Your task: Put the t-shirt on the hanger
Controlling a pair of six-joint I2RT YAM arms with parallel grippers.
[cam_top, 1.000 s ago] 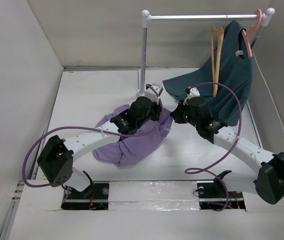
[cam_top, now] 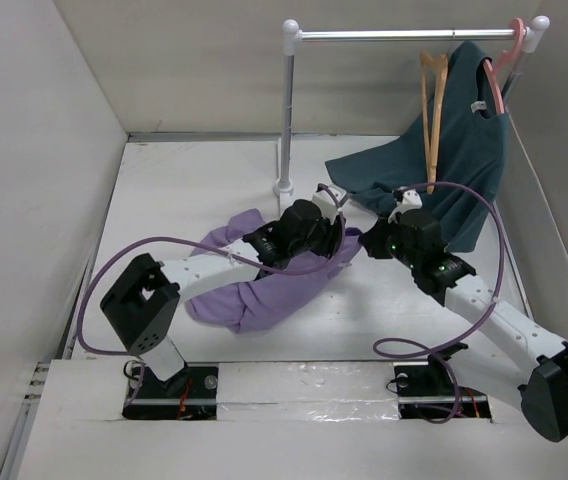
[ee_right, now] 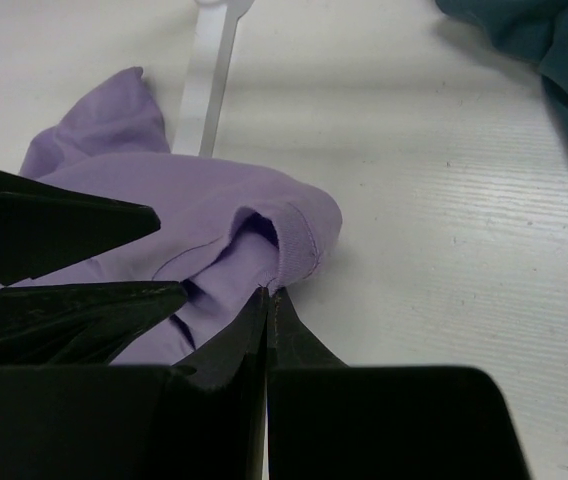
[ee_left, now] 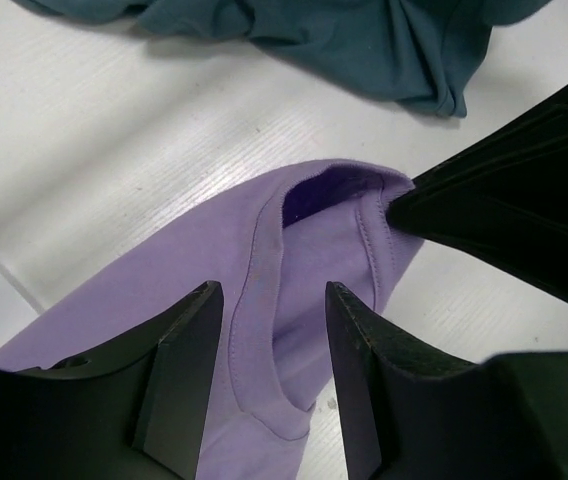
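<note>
The purple t shirt [cam_top: 249, 300] lies crumpled on the white floor under my left gripper [cam_top: 334, 235]. In the left wrist view, my left gripper is open above its folded end, with the fabric below the gap. My right gripper is shut at that raised fold [ee_right: 299, 230]; the right wrist view shows its tips touching the cloth's edge, though I cannot tell how much is between them. A wooden hanger [cam_top: 436, 110] hangs on the rack's rail [cam_top: 394, 36].
A dark teal garment [cam_top: 469, 180] hangs on a pink hanger [cam_top: 515, 50] at the right and spreads onto the floor behind my right gripper. The rack's left post [cam_top: 287, 120] stands behind the purple cloth. Bare floor lies in front and at left.
Both grippers have moved rightward and toward the front, and the purple cloth's right end has shifted right with them.
</note>
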